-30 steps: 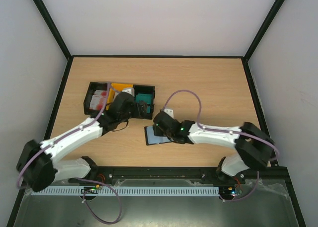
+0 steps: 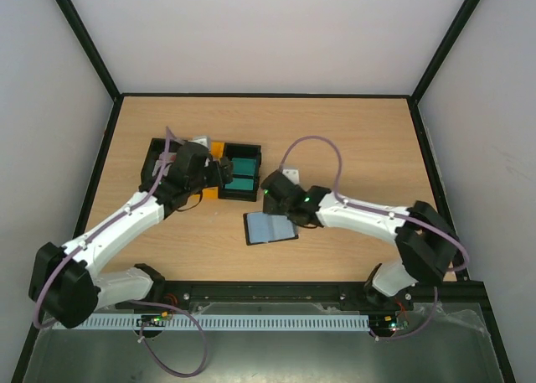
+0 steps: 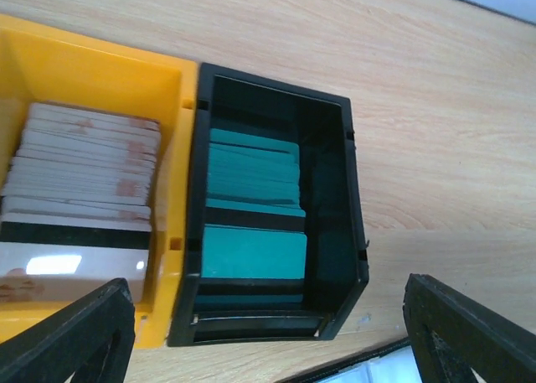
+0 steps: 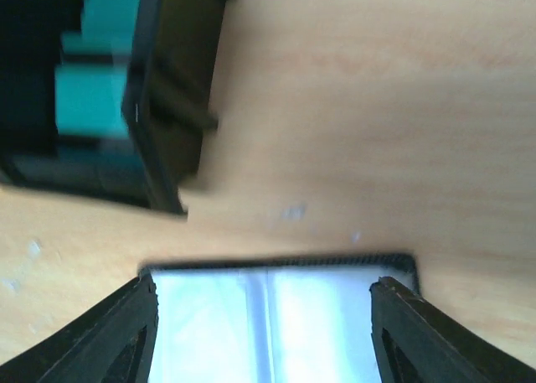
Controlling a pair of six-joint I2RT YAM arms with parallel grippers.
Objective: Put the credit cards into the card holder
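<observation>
Teal cards [image 3: 254, 253] stand stacked in a black bin [image 3: 335, 190] on the right of the bin row. White cards [image 3: 79, 169] fill the yellow bin [image 3: 176, 173] beside it. The card holder [image 4: 264, 316], black-edged with clear pockets, lies open and flat on the table in front of the bins. My left gripper hovers over the yellow and black bins, open and empty, its fingers [image 3: 444, 333] wide apart. Above the holder, my right gripper is open too, nothing between its fingers. In the top view the right arm covers part of the holder.
Another dark bin [image 2: 147, 163] with cards stands at the far left of the row, partly behind the left arm. Bare wood table [image 2: 352, 140] stretches behind and to the right. The black bin's wall stands close to the holder's back edge.
The left gripper has shifted left, from near the black bin. My right gripper has moved up and right, uncovering more of the holder.
</observation>
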